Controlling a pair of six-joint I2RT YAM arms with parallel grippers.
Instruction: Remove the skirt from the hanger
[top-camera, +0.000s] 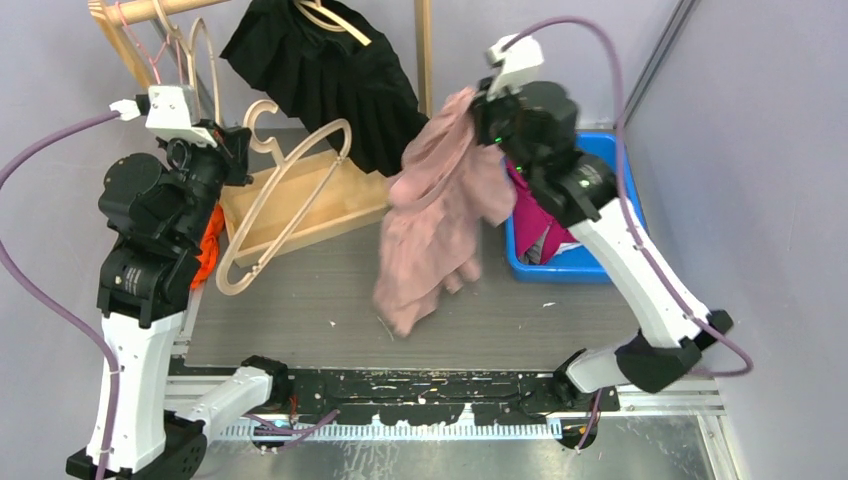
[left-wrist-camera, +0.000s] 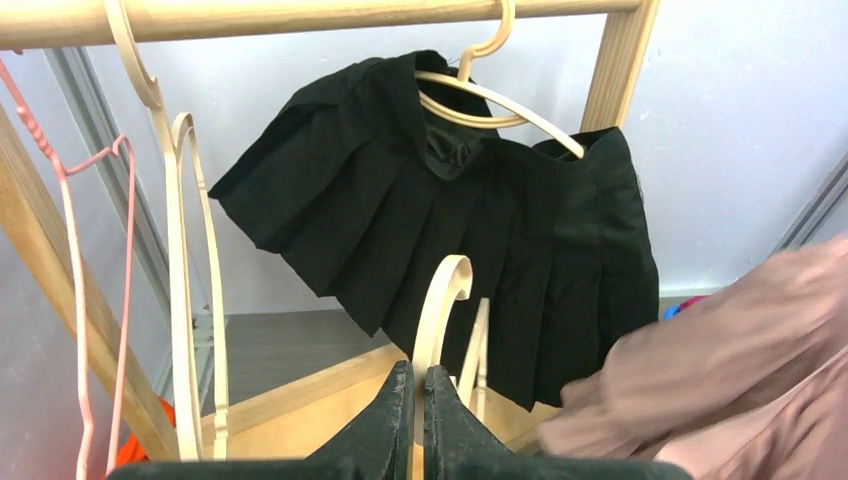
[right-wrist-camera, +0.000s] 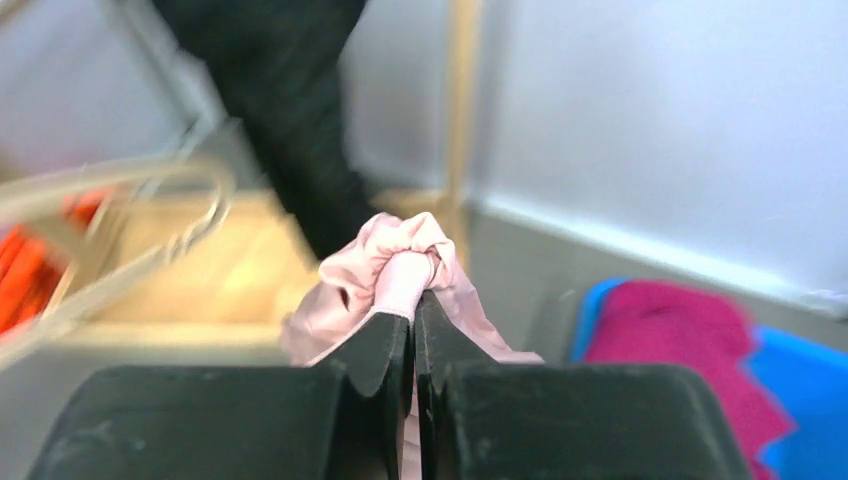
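The pink ruffled skirt hangs in the air from my right gripper, whose fingers are shut on its gathered waist; in the right wrist view the bunched cloth rises between the fingers. Apart from the skirt, a bare beige hanger is suspended left of it, with my left gripper shut on it near the hook. The left wrist view shows the hook standing up from the closed fingertips. Some of the skirt's blurred cloth fills that view's right edge.
A wooden rack bar carries a black pleated skirt on a hanger, plus empty hangers at left. The rack's tray lies below. A blue bin with magenta clothing stands at the right, partly covered by my right arm.
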